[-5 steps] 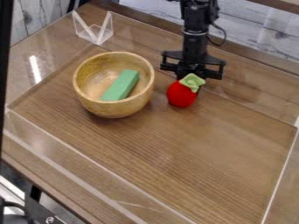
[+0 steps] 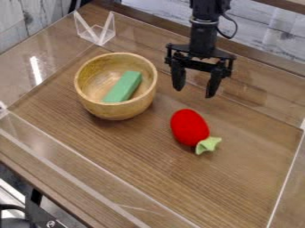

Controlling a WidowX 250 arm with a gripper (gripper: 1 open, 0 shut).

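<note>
My black gripper [image 2: 194, 78] hangs open over the back middle of the wooden table [image 2: 84, 169], with nothing seen between its fingers. Below it, toward the front, a red object with a pale green top [image 2: 188, 127] lies on its side, the top pointing to the lower right. It is apart from the gripper. A tan bowl [image 2: 116, 107] stands at the left, holding a green block [image 2: 121, 86].
A clear wire or plastic holder [image 2: 96, 28] stands at the back left. The right side and front of the table are clear.
The red object has left the gripper and now lies tipped nearer the front. The gripper is apart from it, higher in the view.
</note>
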